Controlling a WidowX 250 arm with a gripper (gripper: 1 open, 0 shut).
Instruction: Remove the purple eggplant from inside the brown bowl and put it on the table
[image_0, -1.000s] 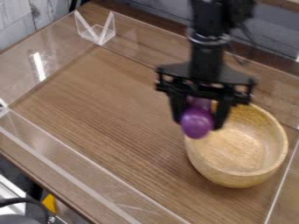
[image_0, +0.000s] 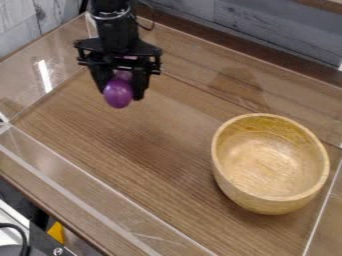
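Note:
The purple eggplant (image_0: 119, 92) hangs from my gripper (image_0: 120, 80) at the upper left of the camera view, well to the left of the bowl. My dark fingers are shut on its upper part, one on each side, and partly hide it. It seems to be above the wooden table (image_0: 134, 140), though the height of the gap is hard to judge. On the right stands the brown bowl (image_0: 270, 163), a light wooden tone, with an empty inside.
Wide bare table lies between the eggplant and the bowl, and in front of both. A clear raised edge (image_0: 80, 190) runs along the left front. Grey walls (image_0: 267, 30) close off the back.
The gripper, with the eggplant in it, has travelled from over the bowl far to the left and toward the back. The bowl has stayed in place and its inside is now uncovered.

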